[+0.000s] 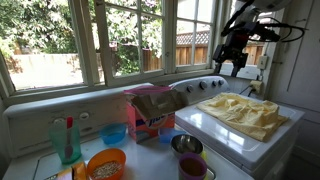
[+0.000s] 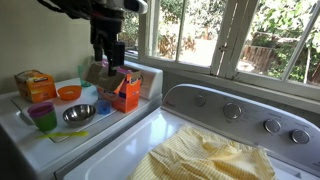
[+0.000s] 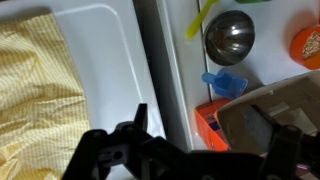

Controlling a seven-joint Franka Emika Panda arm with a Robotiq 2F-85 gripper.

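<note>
My gripper hangs in the air above the washer tops, pointing down. In the wrist view its two dark fingers stand wide apart, so it is open, and nothing shows between them. A crumpled yellow checked cloth lies on the right-hand white machine, below the gripper and apart from it. On the other machine stands an opened orange detergent box with its cardboard flaps up. A small blue scoop sits beside the box, near a shiny metal bowl.
An orange bowl with grainy contents, a teal cup, a blue bowl and a purple cup crowd the left machine. A yellow-green utensil lies there too. Behind are control panels and windows. Bare white surface borders the cloth.
</note>
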